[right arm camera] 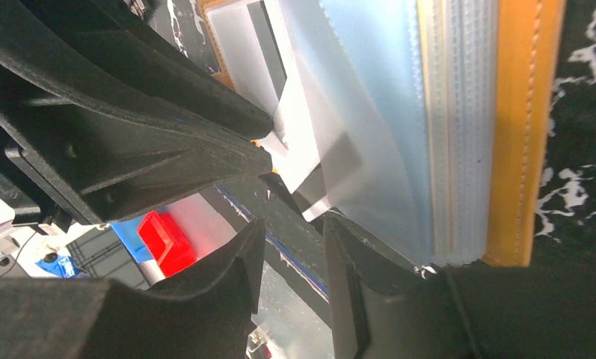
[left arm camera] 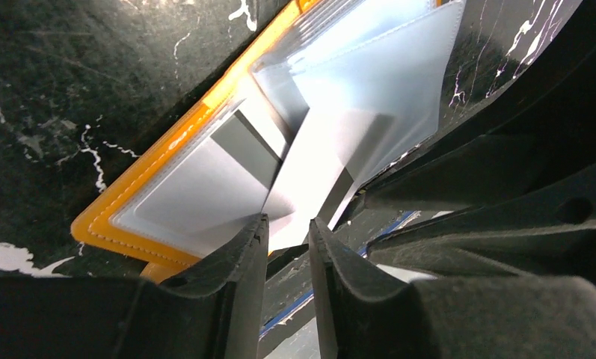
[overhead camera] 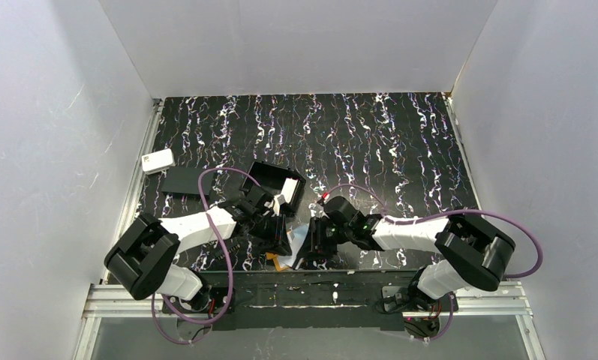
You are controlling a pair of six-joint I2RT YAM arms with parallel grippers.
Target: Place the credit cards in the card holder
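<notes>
The orange-edged card holder (left arm camera: 149,196) lies spread on the table near its front edge, its clear sleeve (left arm camera: 418,71) raised. A white card (left arm camera: 321,146) with a dark stripe lies tilted and partly behind that sleeve. At the card's near corner, my left gripper is shut on it, as far as shows. In the right wrist view the left fingertips (right arm camera: 253,157) sit at that same white edge. My right gripper stands part open just short of the card's striped corner, holding nothing visible. Another striped white card (left arm camera: 197,191) rests flat in the holder's other side.
Behind the left gripper stands a black open box (overhead camera: 262,169) with a white item (overhead camera: 289,189) inside. A dark flat panel (overhead camera: 188,181) and a white box (overhead camera: 157,160) are at the left edge. The back and right of the table are clear.
</notes>
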